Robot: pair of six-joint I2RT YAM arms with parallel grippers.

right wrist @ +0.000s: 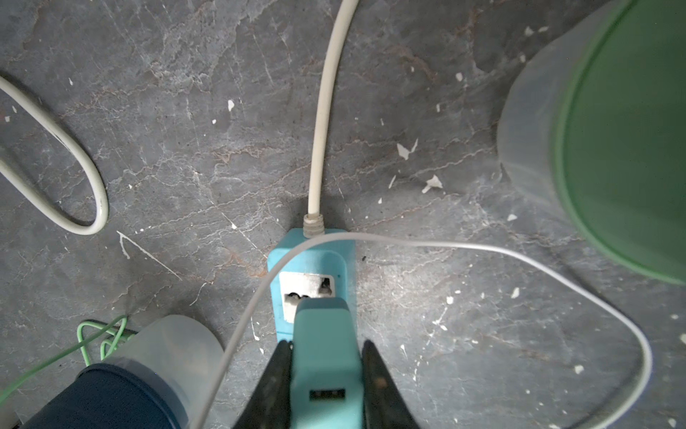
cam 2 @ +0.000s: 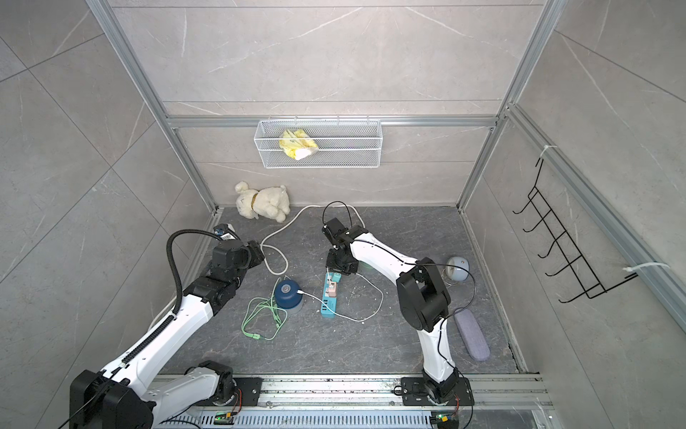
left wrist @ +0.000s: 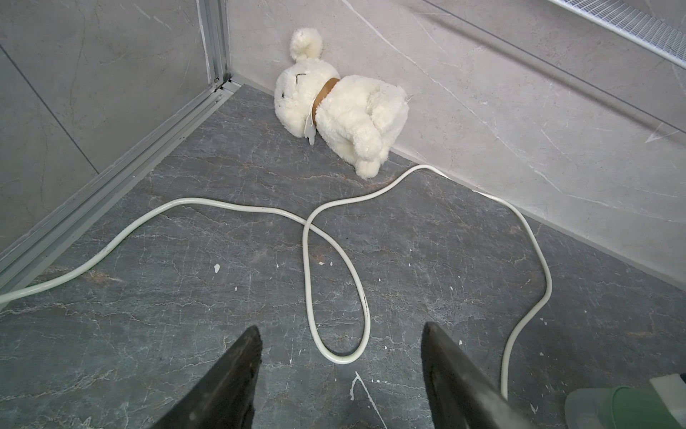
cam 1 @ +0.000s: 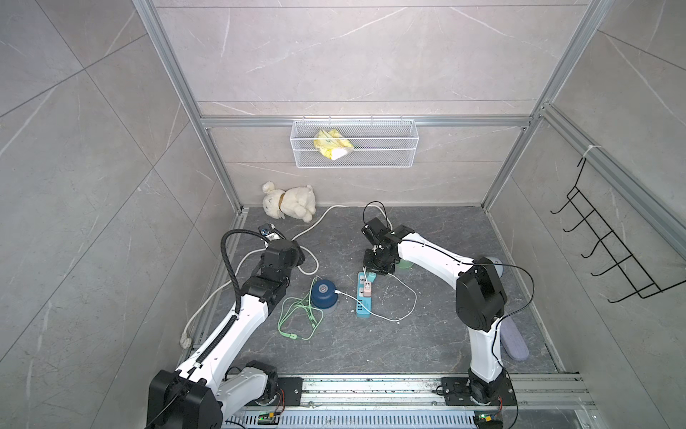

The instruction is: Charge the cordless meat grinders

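My right gripper is shut on a teal charging adapter. It holds the adapter over the far end of the blue power strip, partly covering a white socket plate; I cannot tell whether the adapter touches it. A pink adapter sits on the strip. A white cable links it to the blue-topped grinder on the left. The green-lidded grinder stands to the right, mostly hidden from above by the arm. My left gripper hangs open and empty over bare floor.
A green cable lies loosely coiled beside the blue grinder. The strip's thick cord loops across the back left, near a white plush toy. A purple case lies at the right. The front floor is clear.
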